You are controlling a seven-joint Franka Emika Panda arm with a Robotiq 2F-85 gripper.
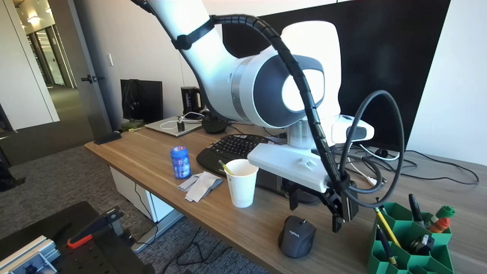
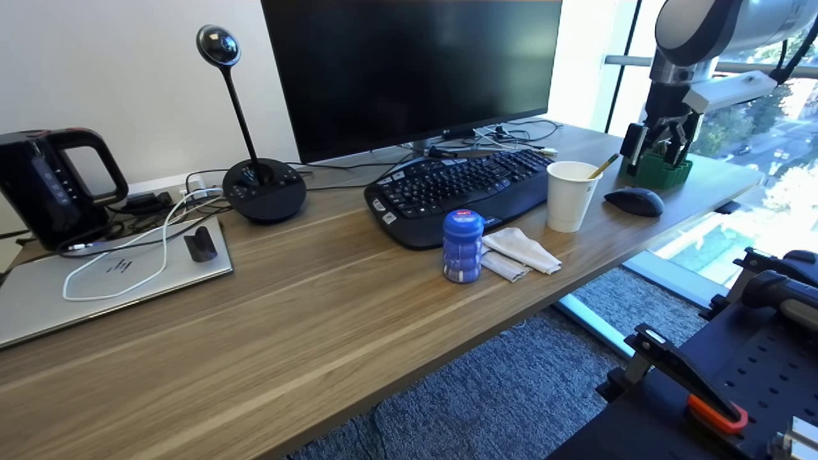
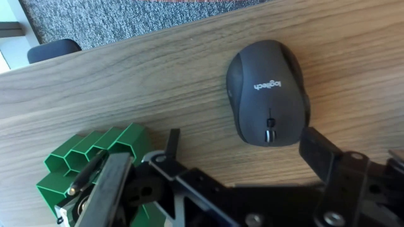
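Note:
My gripper [image 1: 315, 219] stands open above the desk, its fingers apart with nothing held between them. In the wrist view a dark grey Logitech mouse [image 3: 270, 94] lies flat on the desk, just beyond the fingertips and nearer the right finger [image 3: 320, 153]. The green hexagonal pen holder [image 1: 413, 242] stands to the right of the gripper in exterior view 1, with pens, a pencil and markers in it. A white paper cup [image 2: 569, 195] stands upright with a pencil [image 2: 606, 165] sticking out of it.
A blue plastic container [image 2: 463, 245] and a folded grey cloth [image 2: 521, 250] lie near the cup. Behind are a black keyboard [image 2: 460, 188] and a large monitor [image 2: 414, 69]. Loose cables run along the back. The desk's left half has bare room at its front.

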